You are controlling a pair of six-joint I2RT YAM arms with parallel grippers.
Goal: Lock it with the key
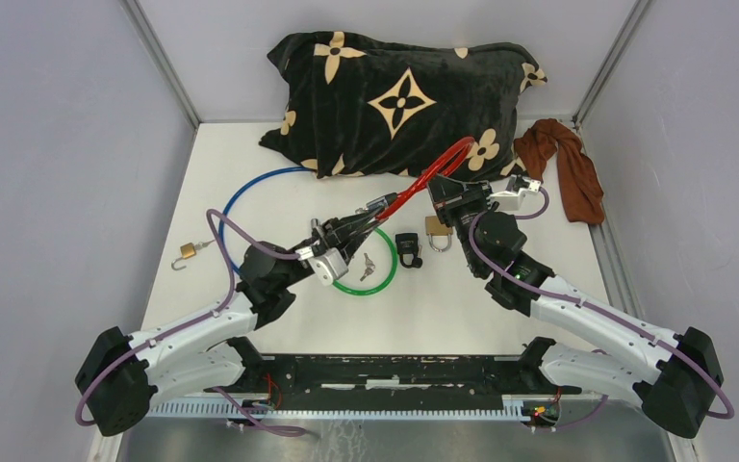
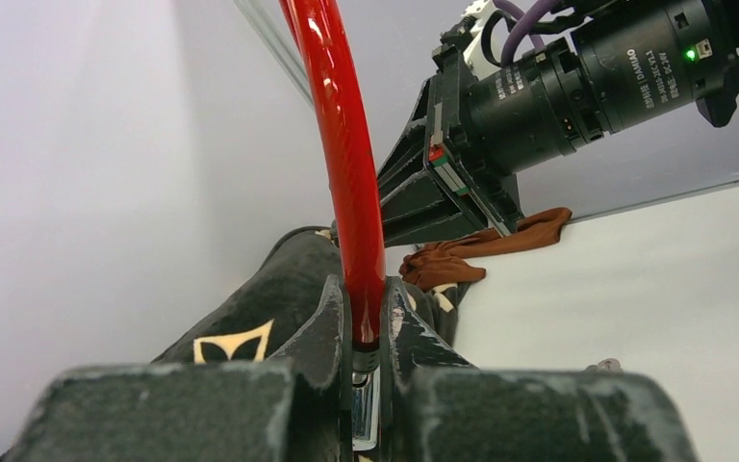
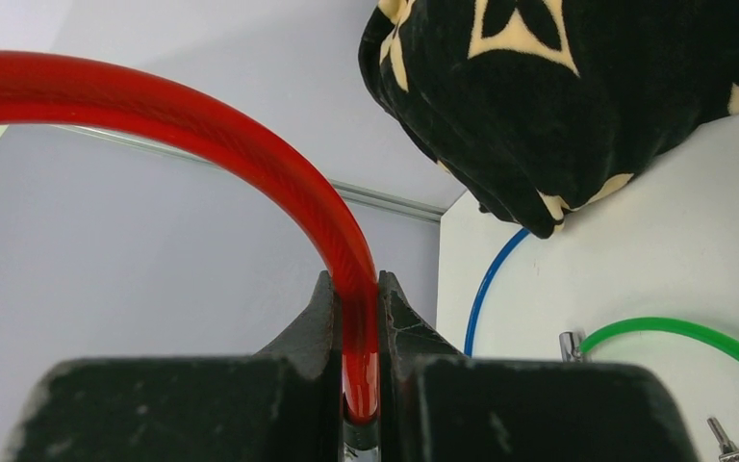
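Observation:
Both grippers hold a looped red cable lock in the air. My left gripper is shut on one end of it, near a metal fitting below the fingers. My right gripper is shut on the red cable too, just above a dark and chrome fitting; whether the ends engage is unclear. On the board lie loose keys, also partly seen in the right wrist view, a green cable and a blue cable.
A black padlock and a brass padlock lie below the arms; another padlock is at far left. A patterned pillow fills the back, a brown cloth the right rear. The front of the board is clear.

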